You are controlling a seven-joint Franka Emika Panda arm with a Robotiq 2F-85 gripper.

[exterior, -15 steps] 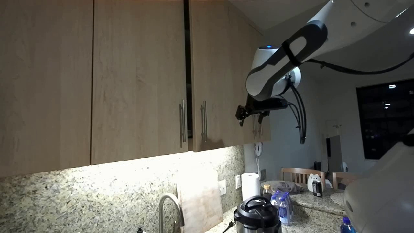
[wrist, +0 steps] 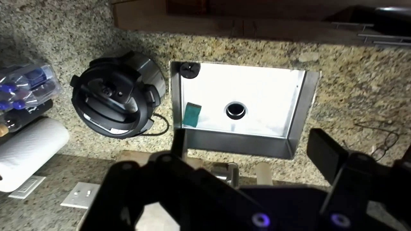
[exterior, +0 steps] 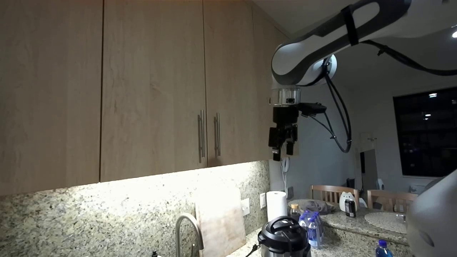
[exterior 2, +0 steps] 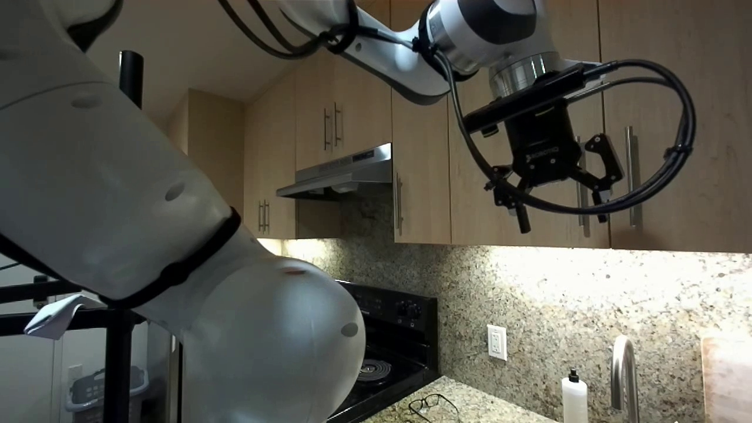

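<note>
My gripper (exterior: 283,152) (exterior 2: 562,215) points straight down in front of the upper cabinets. In the wrist view its dark fingers (wrist: 327,154) stand wide apart, so it is open, and nothing shows between them. The right cabinet door (exterior: 229,77) lies flush with its neighbour, the left cabinet door (exterior: 152,81). Each has a vertical bar handle near their shared seam: the right handle (exterior: 218,134) and the left handle (exterior: 202,135). In the first exterior view the gripper is to the right of both handles and appears clear of the doors.
Below is a steel sink (wrist: 304,104) with a green sponge (wrist: 191,115) inside. A pressure cooker (wrist: 115,94), water bottles (wrist: 34,82) and a paper towel roll (wrist: 32,148) stand on the counter. A faucet (exterior 2: 621,373) and soap bottle (exterior 2: 574,398) are beside the backsplash.
The right cabinet door stood slightly ajar before and is now closed flush. My gripper has turned to point downward and hangs lower, and the arm's pose has shifted.
</note>
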